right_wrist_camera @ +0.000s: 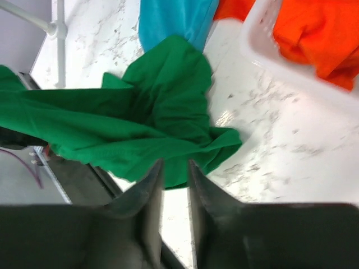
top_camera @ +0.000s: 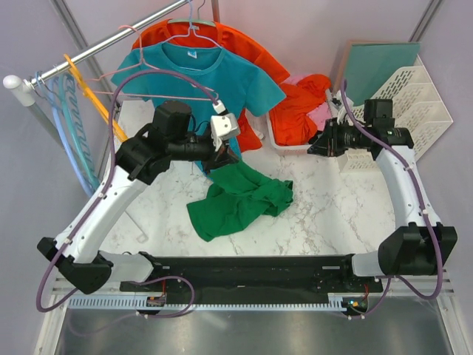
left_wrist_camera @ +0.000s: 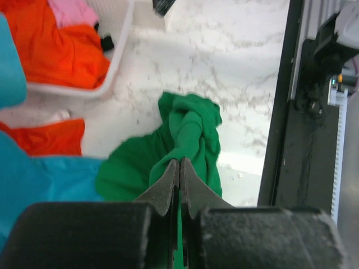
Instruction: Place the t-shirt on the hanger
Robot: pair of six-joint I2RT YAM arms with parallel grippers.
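Observation:
The green t-shirt (top_camera: 240, 203) lies partly on the table, one part raised under my left gripper (top_camera: 222, 159), which is shut on it; in the left wrist view the cloth (left_wrist_camera: 188, 137) runs up to the closed fingertips. My right gripper (top_camera: 325, 146) hangs to the right of the shirt, above it in the right wrist view, part open with nothing visible between its blurred fingers. Hangers (top_camera: 111, 122) hang on the rail (top_camera: 103, 43) at upper left.
Teal and orange shirts (top_camera: 177, 74) hang on the rail. A bin (top_camera: 284, 144) of orange and pink clothes and a white rack (top_camera: 425, 111) stand at the back right. Bare table surrounds the green shirt.

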